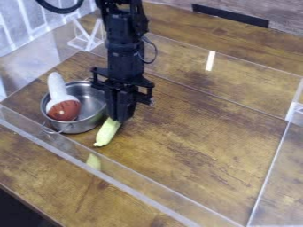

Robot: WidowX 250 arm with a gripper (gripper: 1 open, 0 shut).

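My black gripper [119, 101] reaches down from the top, just right of a metal pot [87, 96]. A pale yellow-green elongated vegetable [105, 134] lies on the wooden table beside the pot, its upper end under my gripper. Whether the fingers touch or hold it cannot be seen. In the pot lies a toy mushroom with a white stem [57, 87] and a red-brown cap [66, 111].
Clear low walls border the wooden table [201, 142]. The middle and right of the table are free. A small white strip [210, 60] stands toward the back.
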